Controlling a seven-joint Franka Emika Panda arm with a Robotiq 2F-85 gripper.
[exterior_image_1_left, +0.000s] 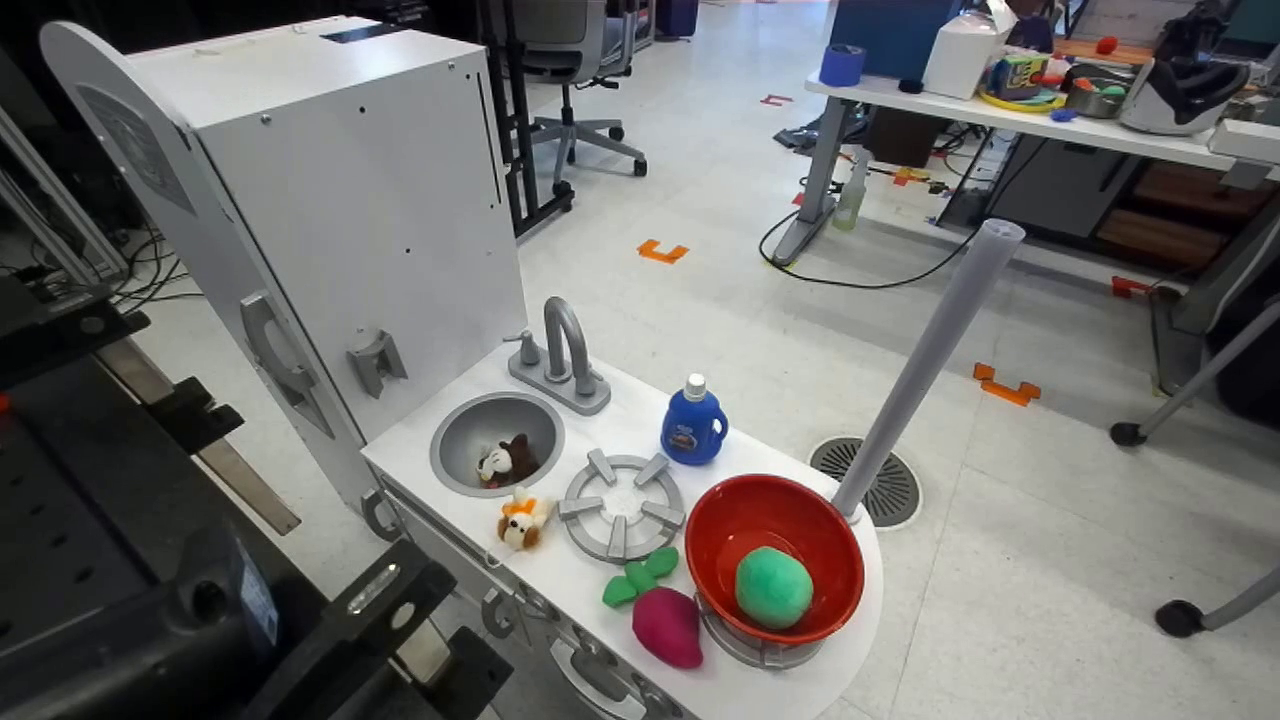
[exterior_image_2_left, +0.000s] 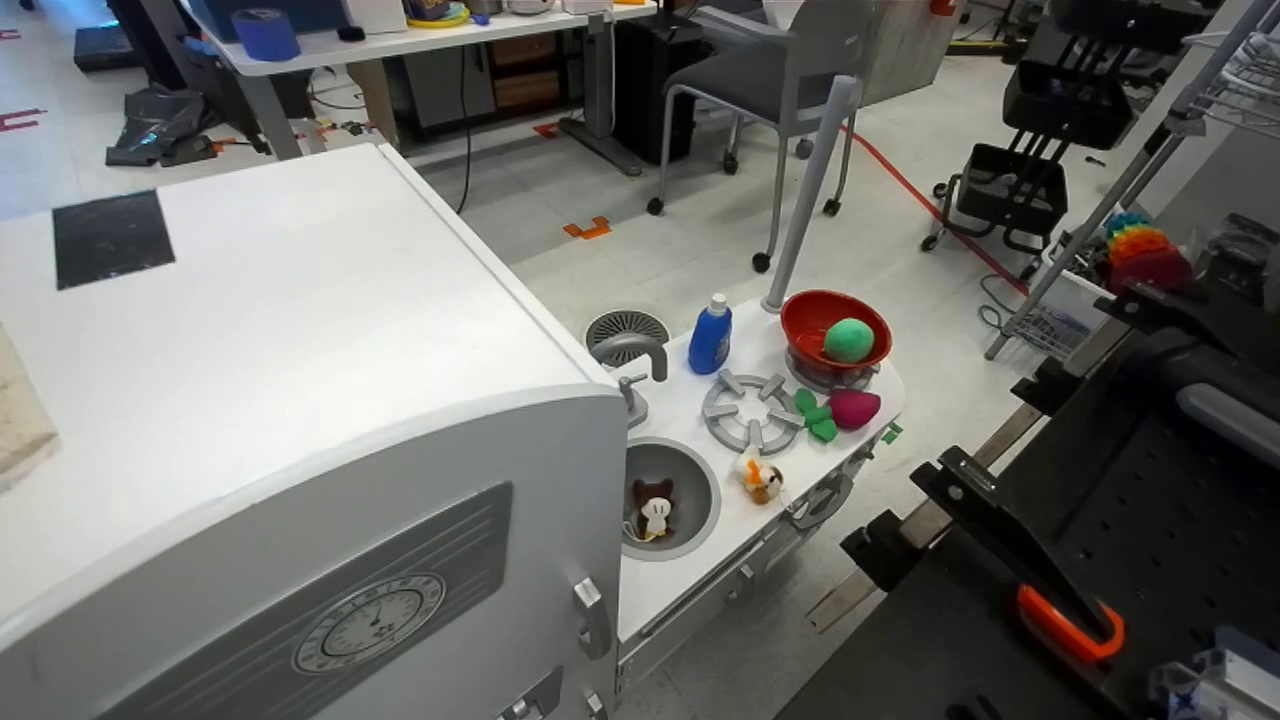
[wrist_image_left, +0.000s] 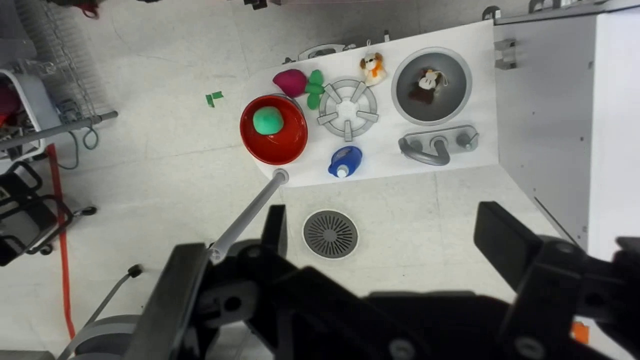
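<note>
In the wrist view my gripper is open, its two dark fingers wide apart with only floor seen between them, high over the scene. Beyond it lies the white toy-kitchen counter (wrist_image_left: 384, 159). A red bowl (exterior_image_1_left: 720, 528) stands on the right burner and holds a green round toy (exterior_image_1_left: 774, 588). Beside the bowl lies a magenta beet toy (exterior_image_1_left: 667, 626) with green leaves (exterior_image_1_left: 642, 578). A blue bottle (exterior_image_1_left: 693, 422) stands upright near the back edge. A small white-and-brown dog toy (exterior_image_1_left: 522, 521) rests at the front edge. Inside the grey sink (exterior_image_1_left: 450, 438) lies a brown plush toy (exterior_image_1_left: 521, 456).
A tall white cabinet (exterior_image_1_left: 360, 216) walls off the sink end. The grey faucet (exterior_image_1_left: 566, 348) rises behind the sink, and a slanting grey pole (exterior_image_1_left: 930, 360) stands at the counter's back corner. The left burner (exterior_image_1_left: 576, 510) is empty.
</note>
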